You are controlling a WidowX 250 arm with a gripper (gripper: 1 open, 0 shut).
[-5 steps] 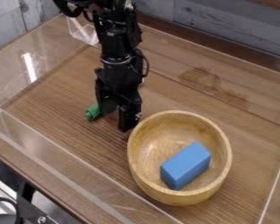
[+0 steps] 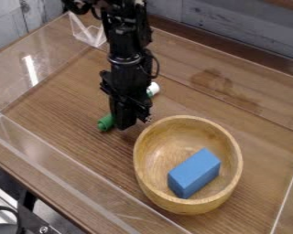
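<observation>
My black gripper (image 2: 127,115) hangs low over the wooden table, left of the wooden bowl's upper rim. A green object (image 2: 106,122) lies just beside and partly behind its fingers; I cannot see anything held between them. A small white object (image 2: 152,90) sits behind the arm, partly hidden.
The oval wooden bowl (image 2: 154,183) at the lower right holds a blue block (image 2: 194,172). The table (image 2: 51,128) is clear at the left and upper right. A black cable shows at the lower left.
Over the last second my gripper has shifted up and slightly to the right, near the green object.
</observation>
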